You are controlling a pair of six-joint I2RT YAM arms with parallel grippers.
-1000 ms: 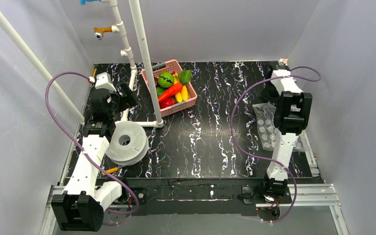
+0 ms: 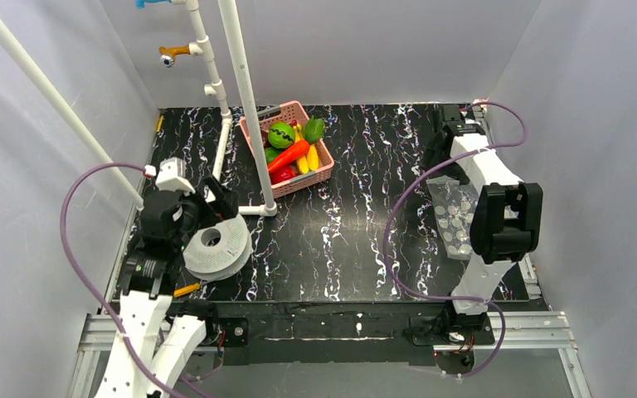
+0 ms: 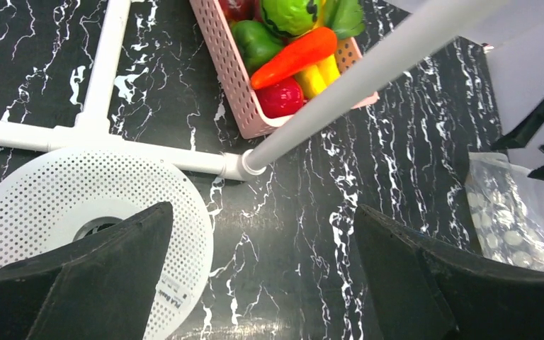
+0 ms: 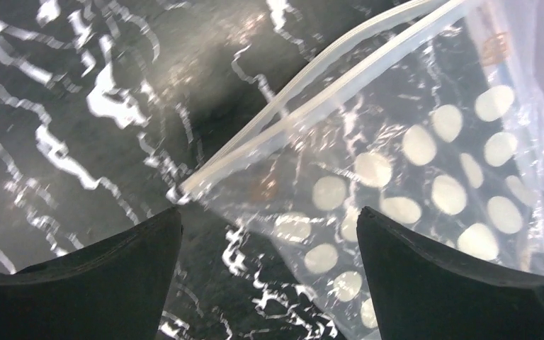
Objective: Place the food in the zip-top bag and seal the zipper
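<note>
A clear zip top bag [image 2: 452, 220] with pale round spots lies flat at the right of the black marble counter; its zipper strips [image 4: 340, 85] run diagonally across the right wrist view. My open right gripper is over the bag's corner, nothing between its fingers. A pink basket [image 2: 323, 170] holds toy food at the back middle, including a watermelon [image 2: 281, 134], a carrot [image 3: 294, 57], a green pepper [image 3: 255, 46] and a red item [image 3: 278, 97]. My left gripper is open and empty, near the white spool at the left.
White pipes [image 2: 253, 149] stand between the left arm and basket, with a horizontal run along the counter. A white spool [image 2: 228, 253] lies at the front left. The middle of the counter is clear. Grey walls surround the counter at back and sides.
The left arm has swung and shifted toward the front, its gripper slightly lower in the top view. The right arm has shifted a little, its elbow moving toward the front right.
</note>
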